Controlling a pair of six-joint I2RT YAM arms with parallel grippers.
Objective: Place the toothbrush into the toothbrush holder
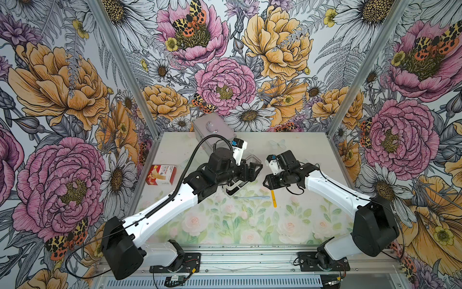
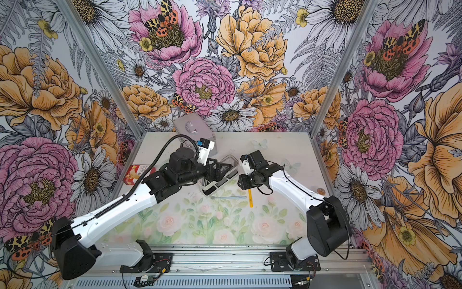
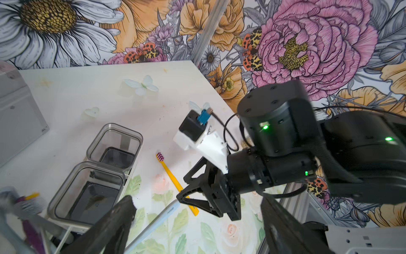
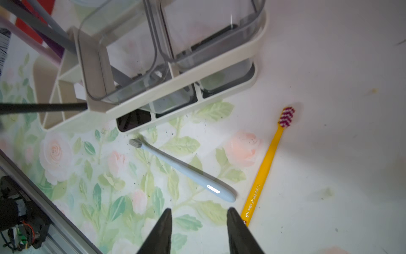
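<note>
The light blue toothbrush lies flat on the table, its bristled end close to the toothbrush holder but outside it. To its right lies a yellow toothbrush with purple-and-white bristles, its handle end near the blue one's. The holder is a pale frame with two clear cups and narrow slots; several brush handles stand at its left end. My right gripper is open and empty above the table, near the handle ends of both brushes. Over the holder, my left gripper is open, with wide-apart fingers.
A red-and-white box lies at the table's left edge, and a grey-pink case stands at the back left. The two grippers are close together mid-table. Free table lies in front and at the back right.
</note>
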